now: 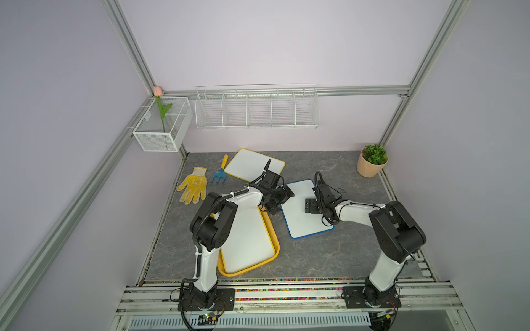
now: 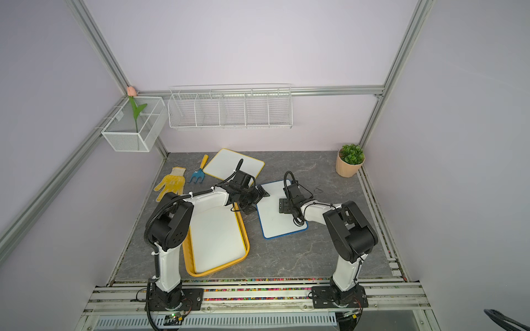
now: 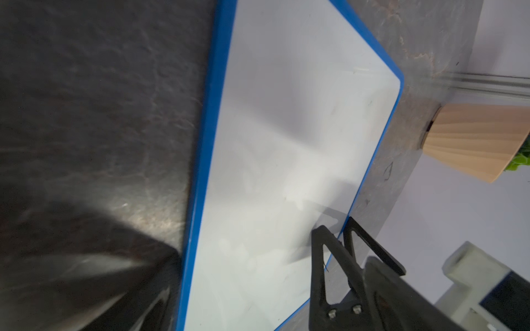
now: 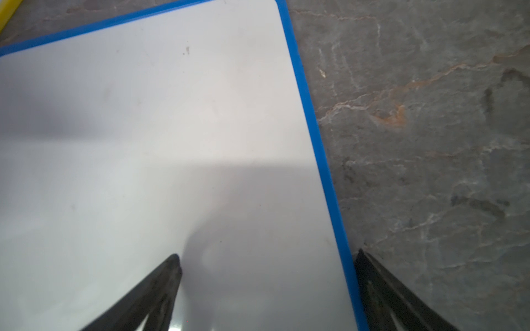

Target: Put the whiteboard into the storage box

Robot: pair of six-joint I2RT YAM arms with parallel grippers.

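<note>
The blue-edged whiteboard (image 1: 301, 220) lies flat on the grey table, slightly turned, right of the yellow storage box (image 1: 277, 248). Inside that box lies another white panel (image 1: 248, 242). My left gripper (image 1: 282, 198) is open at the board's left edge; in the left wrist view one dark finger (image 3: 160, 292) is beside the blue edge and the other is over the white face. Low over the board's right part, my right gripper (image 1: 312, 205) stands open. One of its fingers (image 4: 375, 281) sits just outside a blue edge, the other (image 4: 160, 287) above the white surface.
A yellow-edged whiteboard (image 1: 254, 163) lies behind the left gripper. At the back left are a yellow glove (image 1: 193, 186) and a blue fork (image 1: 219, 175). A potted plant (image 1: 372, 161) stands back right. Bare table shows in front of the blue-edged board.
</note>
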